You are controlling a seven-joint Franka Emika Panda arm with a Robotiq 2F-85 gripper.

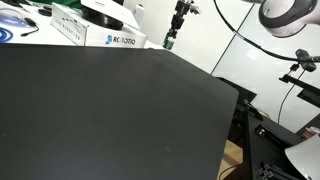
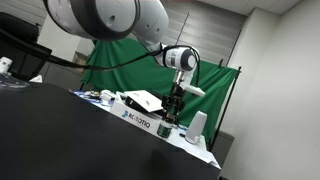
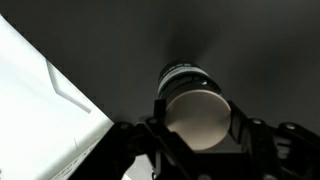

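A small cylindrical container with a pale orange-tan lid (image 3: 198,120) sits between my gripper's fingers in the wrist view, its top facing the camera. My gripper (image 1: 173,32) is shut on it near the far right end of the dark table. In exterior view 1 the container (image 1: 169,43) looks greenish and hangs below the fingers, close to the table's far edge. From the other side, the gripper (image 2: 171,118) holds the dark container (image 2: 165,130) beside the Robotiq box. Whether its base touches the table cannot be told.
The white Robotiq box (image 1: 124,40) stands close to the left, with a dark-and-white device (image 1: 105,12) on top. Blue cables (image 1: 14,24) lie at the far left. Most of the black table (image 1: 100,110) is bare.
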